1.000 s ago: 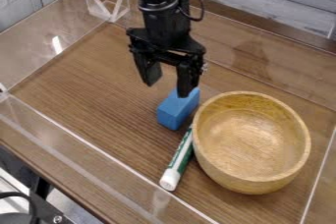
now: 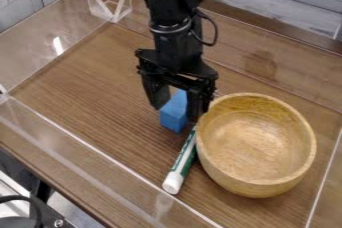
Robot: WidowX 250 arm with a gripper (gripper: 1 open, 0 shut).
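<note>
My black gripper (image 2: pixel 175 94) stands open low over a blue block (image 2: pixel 173 118), its fingers on either side of the block's upper part and partly hiding it. Whether they touch it I cannot tell. A green and white stick, like a marker (image 2: pixel 179 170), lies on the wooden table just below the block, beside a yellow bowl (image 2: pixel 254 144).
The yellow bowl fills the lower right of the table. The table (image 2: pixel 80 112) is clear to the left. A white wall or edge runs along the back and left, and a dark cable is at the lower left corner.
The gripper has moved forward and down, toward the camera, and now covers more of the blue block. The block, stick and bowl look unmoved.
</note>
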